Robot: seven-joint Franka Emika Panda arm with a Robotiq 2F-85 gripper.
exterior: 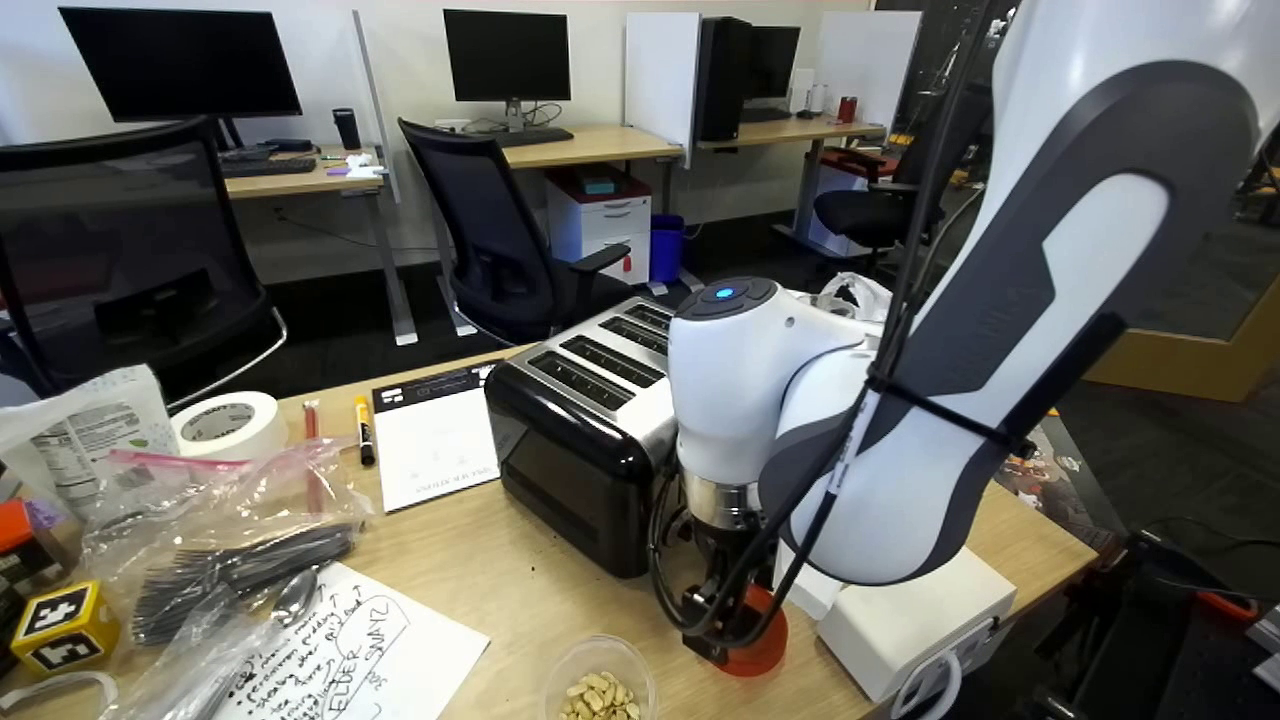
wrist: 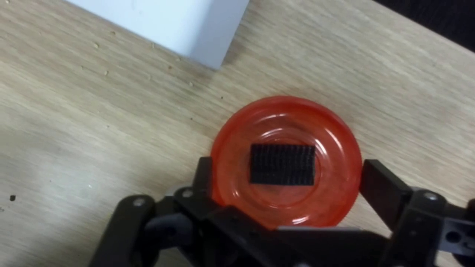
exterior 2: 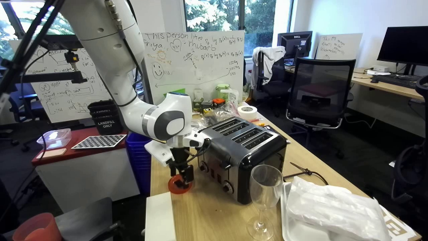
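Observation:
A round, see-through red lid (wrist: 285, 204) lies on the wooden table, a ribbed black square patch (wrist: 282, 164) at its centre. My gripper is open directly over it, one black finger (wrist: 202, 175) at the lid's left edge and the other finger (wrist: 385, 191) at its right edge in the wrist view. Whether the fingers touch the rim I cannot tell. In exterior view 1 the lid (exterior: 758, 648) is partly hidden behind the gripper and cables; exterior view 2 shows the lid (exterior 2: 176, 188) under the fingers.
Close beside the arm stands a black and steel toaster (exterior 2: 240, 136). A clear cup of nuts (exterior: 600, 690) sits near the lid, and a white box (exterior: 918, 612) is on its other side. A wine glass (exterior 2: 264, 192) stands near the toaster's end.

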